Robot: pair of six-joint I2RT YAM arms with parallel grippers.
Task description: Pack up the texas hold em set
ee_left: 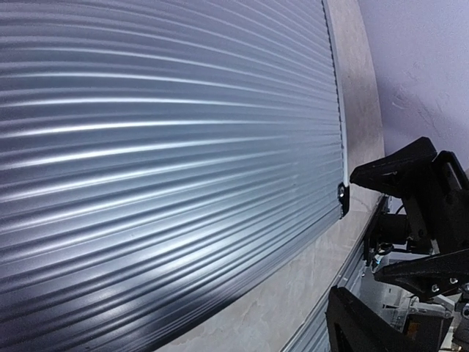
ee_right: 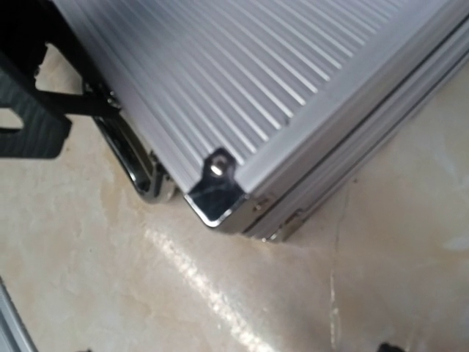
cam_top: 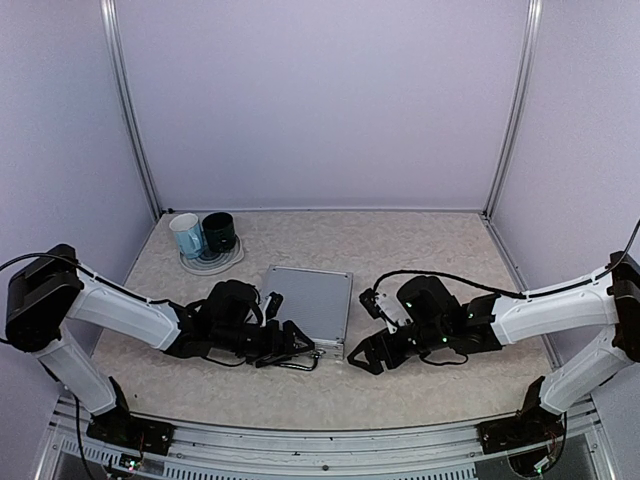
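Observation:
A closed silver case [cam_top: 312, 300] with a ribbed lid lies flat in the middle of the table. Its handle [cam_top: 302, 364] sticks out from the front side. My left gripper [cam_top: 303, 348] is low over that front side, by the handle. The left wrist view is mostly filled by the lid [ee_left: 168, 147]; how far its fingers are apart does not show clearly. Off the front right corner [ee_right: 218, 192] of the case, my right gripper [cam_top: 366, 362] stands open and empty, its two fingers [ee_left: 399, 167] well apart. No cards or chips are visible.
At the back left, a light blue mug [cam_top: 187, 236] and a dark mug [cam_top: 219, 232] stand on a round grey plate. Right of the case, the table [cam_top: 430, 240] is clear toward the back. Walls close the sides and back.

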